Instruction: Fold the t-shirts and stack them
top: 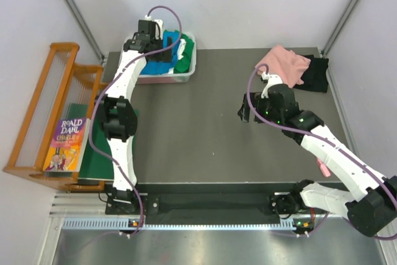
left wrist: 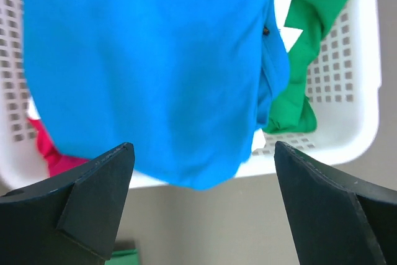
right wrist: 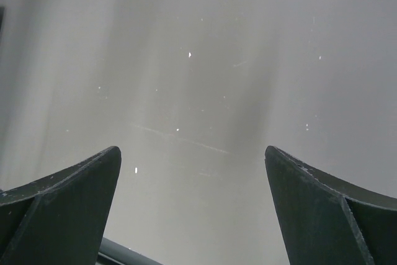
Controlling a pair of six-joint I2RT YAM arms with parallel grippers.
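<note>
A white basket at the back left holds crumpled clothes. On top lies a blue shirt, with a green cloth to its right and a bit of crimson cloth under its left side. Over the basket, my left gripper hangs open above the shirt's near edge, its fingers apart and empty. My right gripper is open over bare table at centre right; only grey surface shows between its fingers in the right wrist view.
A pink cloth and a black cloth lie at the back right. At left, a wooden rack holds a book beside a green board. The table's middle is clear.
</note>
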